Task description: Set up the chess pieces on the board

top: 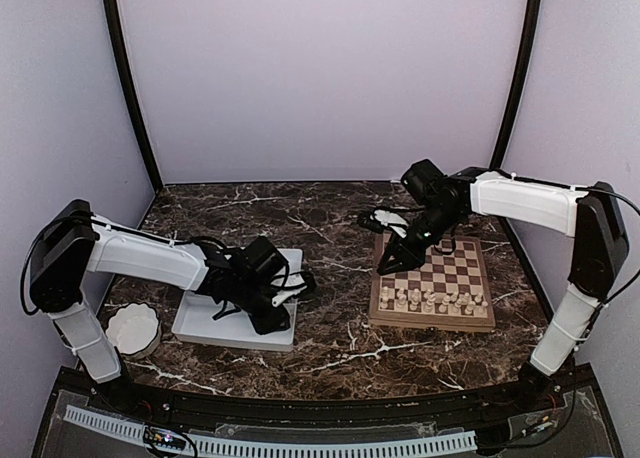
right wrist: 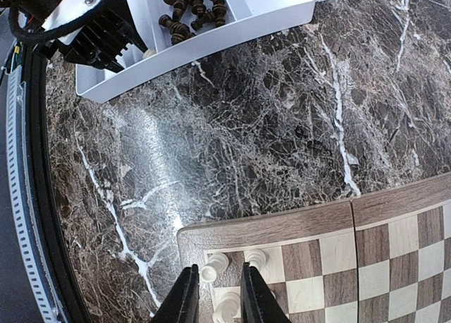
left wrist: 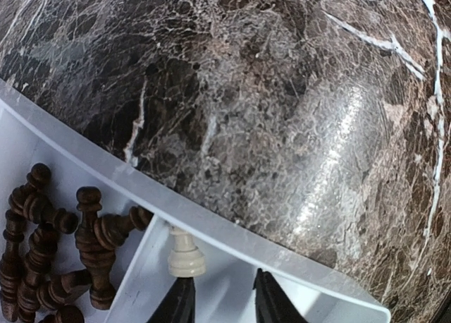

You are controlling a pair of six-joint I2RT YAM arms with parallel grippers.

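My left gripper is open inside the white tray (top: 200,323), its fingertips just beside a lone white piece (left wrist: 184,256) lying against the tray wall. Several dark brown pieces (left wrist: 95,256) fill the neighbouring compartment. My right gripper hangs open over the wooden chessboard (top: 450,268), above white pieces (right wrist: 255,258). In the top view several white pieces stand in rows along the board's near side.
A stack of white round dishes (top: 132,328) sits at the front left. The marble tabletop (top: 330,218) is clear at the back and between tray and board.
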